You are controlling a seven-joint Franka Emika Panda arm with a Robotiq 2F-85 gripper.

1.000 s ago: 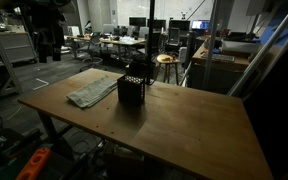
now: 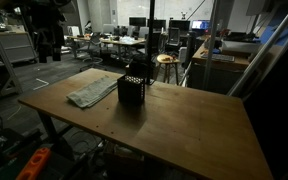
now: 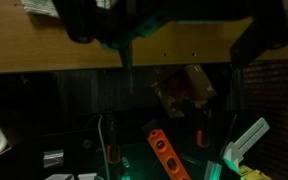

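At the upper left of the exterior view, my gripper (image 2: 49,57) hangs above the table's left end, fingers pointing down. In the wrist view, the gripper has its two dark fingers wide apart, with no object between them. A grey folded cloth or paper (image 2: 92,91) lies flat on the wooden table (image 2: 189,118), and a corner of this cloth (image 3: 41,7) shows at the top left of the wrist view. To its right stands a black perforated box (image 2: 132,90), clear of the gripper. What the box contains is hidden.
The table's right half is bare. Its near edge (image 3: 184,66) crosses the wrist view; beyond that edge are a brown box (image 3: 184,90), an orange tool (image 3: 166,155) and other clutter lower down. A dark vertical post (image 2: 150,40) rises behind the black box.
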